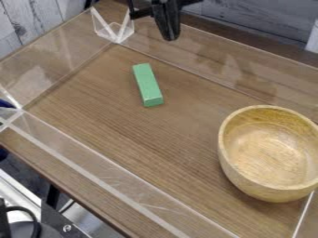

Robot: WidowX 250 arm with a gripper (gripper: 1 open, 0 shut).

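A green rectangular block (pixel 148 85) lies on the wooden table (pixel 125 149), left of centre. My gripper (pixel 170 33) is at the top edge above and behind the block, apart from it. It is dark, mostly cut off by the frame, and shut, with nothing visible between its fingers.
A large tan bowl (pixel 267 153) stands at the right. Clear plastic pieces line the left and back-left edges. Dark cables lie at the bottom left corner. The middle of the table is clear.
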